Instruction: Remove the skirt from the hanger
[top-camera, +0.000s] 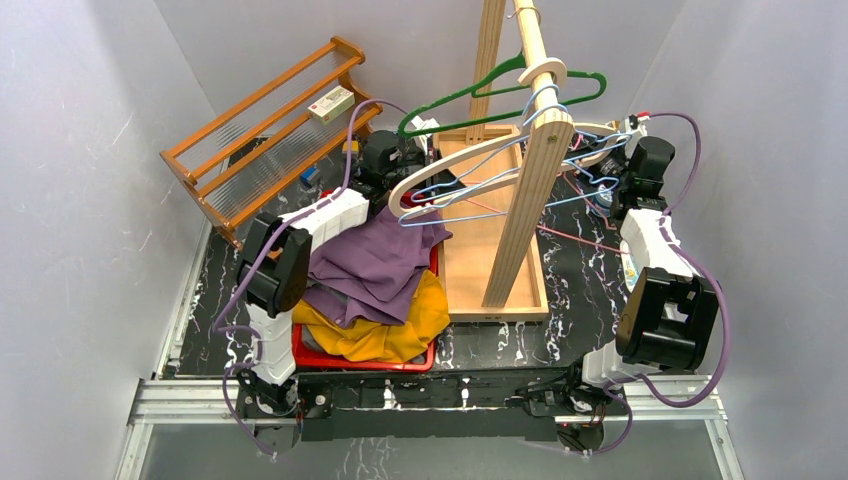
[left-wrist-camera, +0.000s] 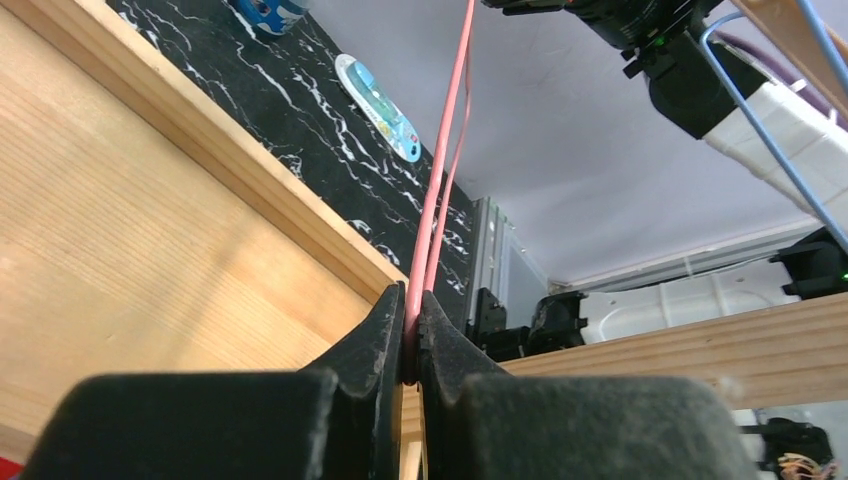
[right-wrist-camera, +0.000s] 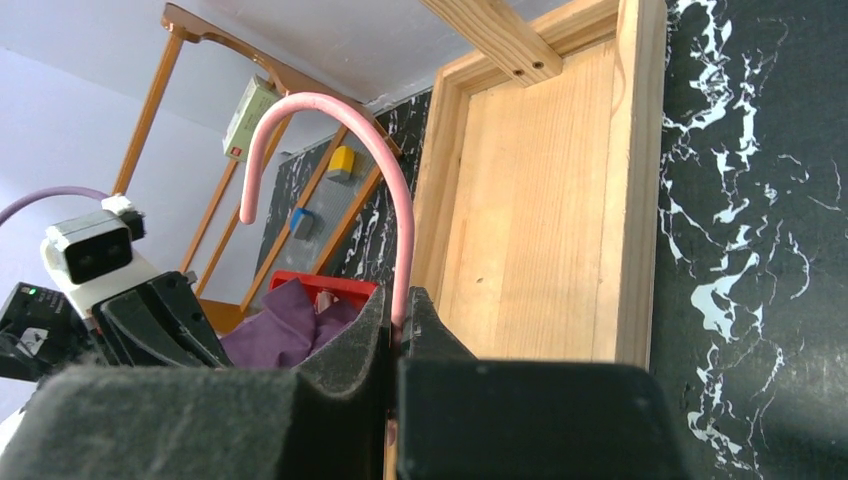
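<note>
A pink hanger (top-camera: 580, 238) runs low between my arms under the rack. My left gripper is shut on its thin pink bar. My right gripper is shut on the same hanger near its curved hook (right-wrist-camera: 320, 105), which stands upright in the right wrist view. No skirt shows clearly on the pink hanger. Purple cloth (top-camera: 370, 260) and yellow cloth (top-camera: 385, 330) lie in a red bin (top-camera: 360, 366) at the left.
A wooden rack (top-camera: 520, 250) carries green, wooden and blue hangers above both grippers. A slatted wooden shelf (top-camera: 270, 95) stands at the back left. A blue cup (left-wrist-camera: 265, 15) and other small items lie on the dark right floor.
</note>
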